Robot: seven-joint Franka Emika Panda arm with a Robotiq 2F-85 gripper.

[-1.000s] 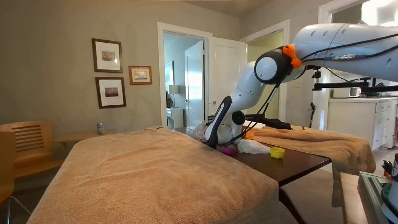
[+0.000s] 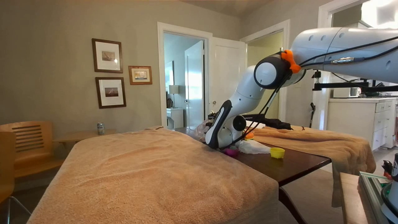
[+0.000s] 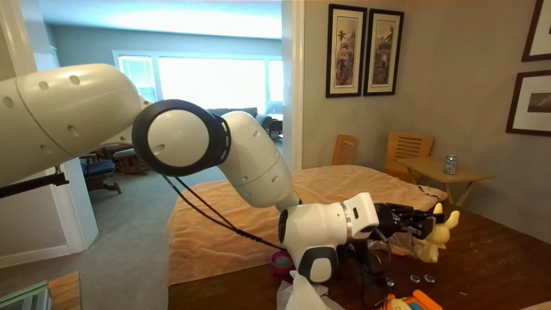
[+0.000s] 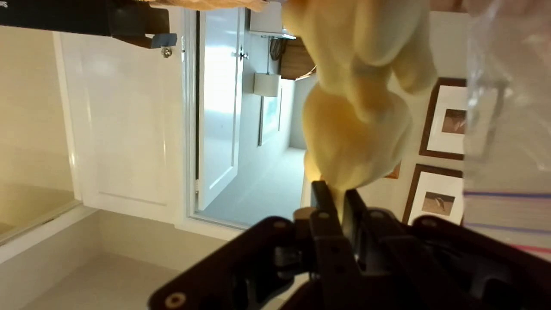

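Note:
A pale yellow toy figure (image 3: 436, 238) with ear-like points is at the right of exterior view 2, at the tip of my gripper (image 3: 432, 227). In the wrist view, both dark fingertips close on a thin ear at the upper end of the toy (image 4: 356, 139), and its bulk extends beyond them. Exterior view 2 shows it upright over the dark table (image 3: 496, 258); whether its lower end touches the wood I cannot tell. From exterior view 1, the arm hides both toy and fingers.
Clear plastic packaging (image 4: 509, 129) lies close by the gripper. A pink bowl (image 3: 281, 262), white crumpled plastic (image 3: 304, 295), an orange toy (image 3: 426, 299), small shiny discs (image 3: 415, 279) and a yellow cup (image 2: 277, 152) are on the table. Bare wood shows at its right in exterior view 2.
The arm has lowered slightly, and its wrist sits a little lower and further right in exterior view 1. The yellow cup and white plastic have stayed put.

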